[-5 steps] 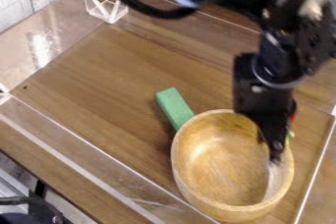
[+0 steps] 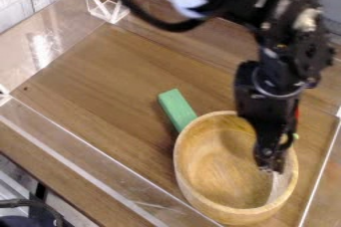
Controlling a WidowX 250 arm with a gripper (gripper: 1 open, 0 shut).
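Observation:
My black gripper (image 2: 277, 149) hangs pointing down over the right part of a wooden bowl (image 2: 210, 171), its fingers reaching inside the rim. It is open; whatever lies between or just under the fingertips is hard to make out, though a pale patch shows below them. A green block (image 2: 176, 110) lies just left of and behind the bowl. A small bit of red shows behind the gripper at the right, mostly hidden.
The wooden table (image 2: 94, 87) is clear to the left and behind. Clear plastic edging runs along its left and front, with a white wire-like piece (image 2: 107, 2) at the back-left corner.
The gripper has shifted slightly over the last second, its fingertips sitting a little lower in the right part of the bowl. The bowl and green block have not moved.

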